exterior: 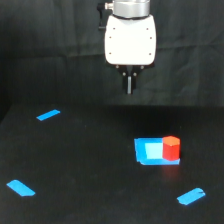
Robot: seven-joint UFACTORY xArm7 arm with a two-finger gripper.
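Note:
My gripper [128,88] hangs below the white hand at the top centre, high over the dark table and well away from the objects. Its fingers are small and dark against the dark backdrop, so their gap cannot be made out. Low on the right, a red hexagonal prism sits at the right side of a blue square [141,149] with a lighter, whitish middle [154,151]. Clear space separates the gripper from both.
Blue strips lie on the black surface: one at the back left [48,115], one at the front left [20,188] and one at the front right [191,196]. The table's middle and left are otherwise bare. A dark curtain [50,60] hangs behind.

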